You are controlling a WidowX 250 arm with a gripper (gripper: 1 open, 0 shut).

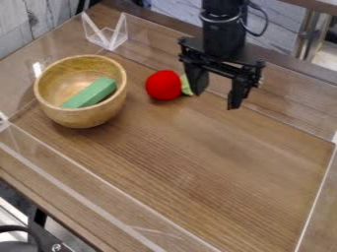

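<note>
My black gripper [215, 69] hangs over the back middle of the wooden table [198, 177], its two fingers spread apart, with nothing seen between them. Just left of it and partly behind it lie a red round object [164, 86] and a small light-green item [187, 87]. A tan bowl [73, 116] at the left holds a green oblong block [91, 93].
A clear, angular plastic-looking object [102, 32] sits at the back left, near the wall. The front and right of the table are bare. A black cable or arm part [27, 236] shows at the lower left corner.
</note>
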